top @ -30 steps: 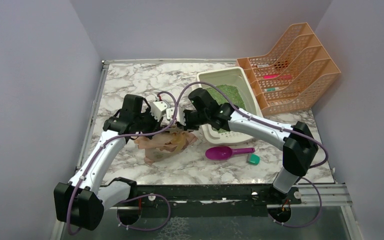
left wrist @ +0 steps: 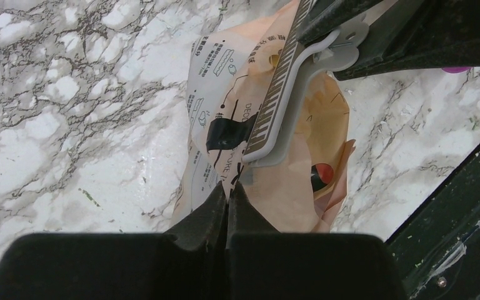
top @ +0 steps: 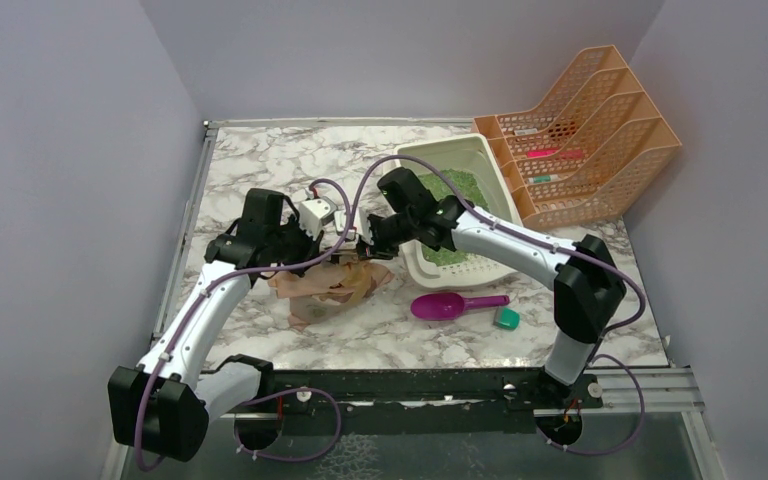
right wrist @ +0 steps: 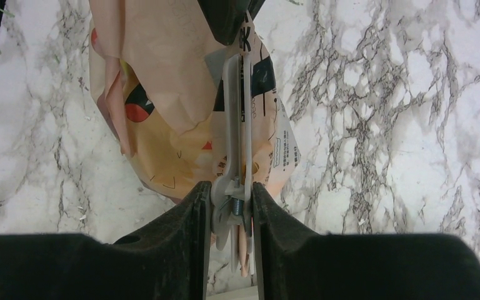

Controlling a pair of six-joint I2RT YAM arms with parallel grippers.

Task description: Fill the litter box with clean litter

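Note:
A crumpled tan paper litter bag has a long grey sealing clip across its top. My left gripper is shut on the thin top edge of the bag at one end of the clip. At the clip's hinge end, my right gripper has its fingers on either side of the hinge, touching it. The litter box, a pale tray holding green litter, is behind the right arm. A purple scoop lies right of the bag.
An orange slotted rack stands at the back right. A small green object lies by the scoop's handle. The back-left of the marble table is clear; grey walls surround it.
My right arm has shifted slightly toward the back of the table. My left arm and the bag are nearly unchanged.

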